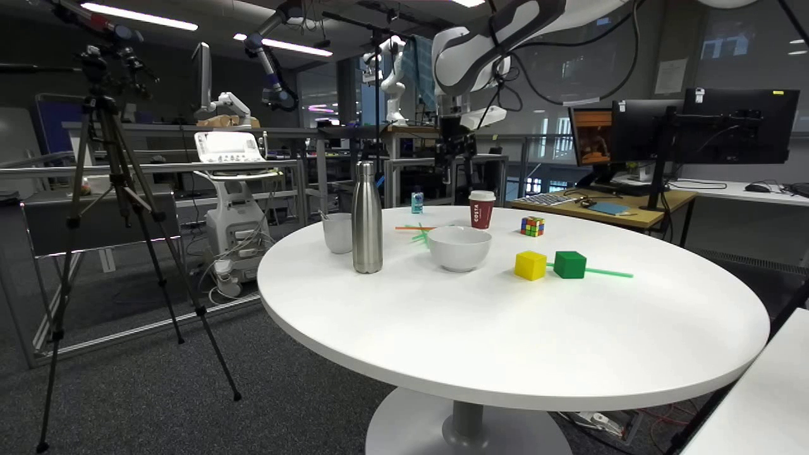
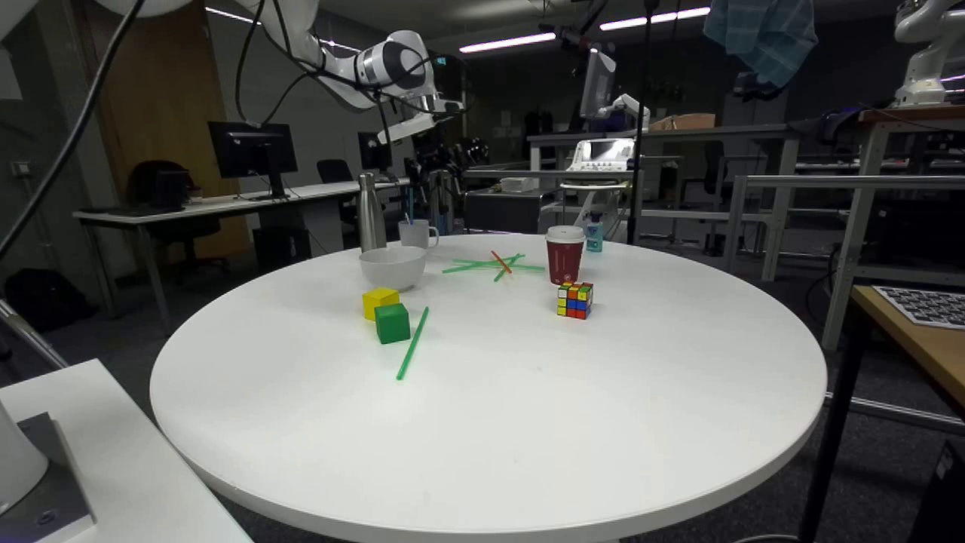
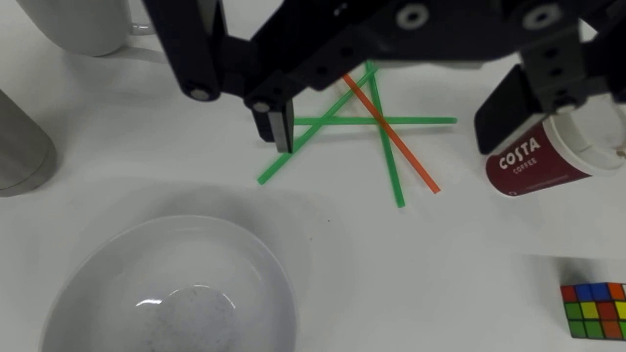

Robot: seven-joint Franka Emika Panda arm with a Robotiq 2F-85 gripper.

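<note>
High over the table, my gripper stands open, its two fingers wide apart and nothing between them. Below it in the wrist view, several green straws (image 3: 390,161) lie crossed with an orange straw (image 3: 405,149) on top. The right finger partly covers a dark red Costa cup (image 3: 534,167) with a white lid. A white bowl (image 3: 176,258), in which nothing shows, sits at the lower left, and a Rubik's cube (image 3: 598,311) is cut off at the lower right. Gripper parts hide the far ends of some straws.
A steel bottle (image 1: 368,224) stands upright left of the bowl, beside a grey-white mug (image 1: 337,234). Yellow (image 2: 380,302) and green blocks (image 2: 393,324) lie near a single green straw (image 2: 413,344). A small blue bottle (image 2: 594,235) stands behind the cup. The near tabletop (image 2: 507,434) is clear.
</note>
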